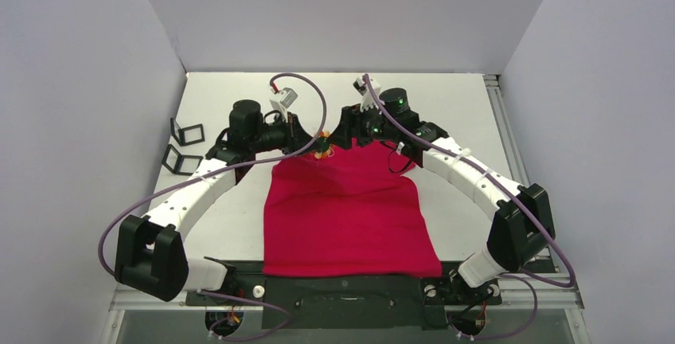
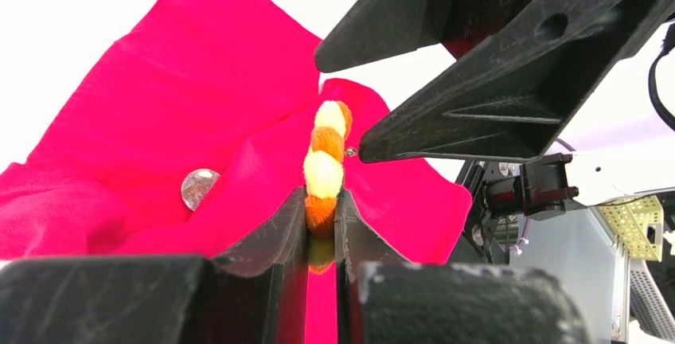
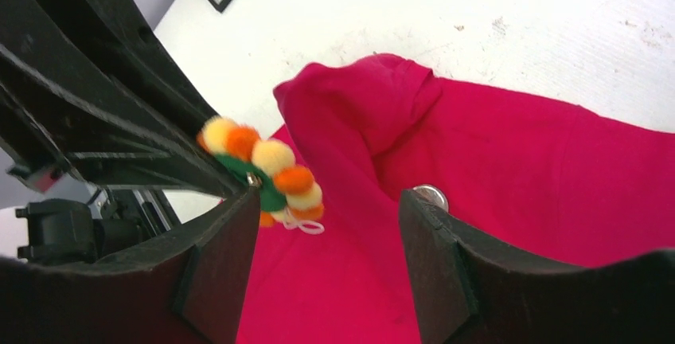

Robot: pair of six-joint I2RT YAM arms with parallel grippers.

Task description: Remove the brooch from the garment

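Note:
The brooch (image 3: 275, 173) is a fluffy flower of orange and cream tufts with a green back. A small silver fastening (image 3: 253, 178) shows on that back. In the left wrist view my left gripper is shut on the brooch, pinching it edge-on. The right gripper stands partly open, its fingertips close to the green side of the brooch with clear space between them. One right fingertip (image 2: 374, 143) comes very near the silver fastening. The red garment (image 1: 350, 228) is spread below; whether it is attached to the brooch cannot be told.
A clear round glass-like disc (image 2: 199, 189) lies on the garment. Dark folding frames (image 1: 183, 159) stand on the white table (image 1: 227, 228) at the left. The two grippers nearly meet over the garment's upper part.

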